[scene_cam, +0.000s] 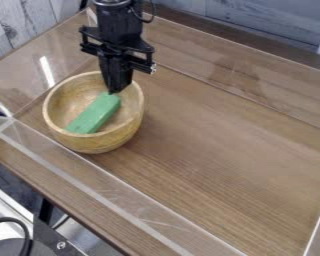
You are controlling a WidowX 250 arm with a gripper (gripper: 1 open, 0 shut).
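A round light-brown bowl (117, 131) stands on the wooden table at the left, with a green oblong object (92, 116) lying inside it. The black gripper (112, 86) hangs over the back of the bowl, just above the far end of the green object. Its fingertips are dark and close together; nothing clearly shows between them, and it looks shut.
The wooden table (223, 170) is clear to the right and front of the bowl. A cable lies at the lower left corner. The back and left edges of the table show clear tape or plastic strips.
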